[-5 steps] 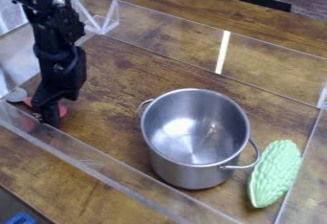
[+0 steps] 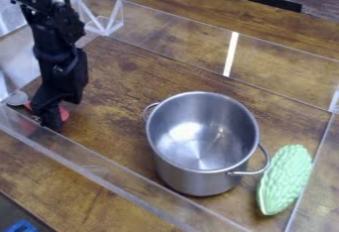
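Observation:
My black gripper (image 2: pixel 48 111) is low at the left, inside the clear-walled area beside the near wall. A small red object (image 2: pixel 59 115) with a silvery part lies at its fingertips, mostly hidden by the gripper. Whether the fingers are closed on it cannot be told.
A large steel pot (image 2: pixel 199 142) stands right of centre, with a pale green textured pad (image 2: pixel 283 179) to its right. Clear plastic walls enclose the wooden table (image 2: pixel 159 38). Bare wood lies between gripper and pot and across the back.

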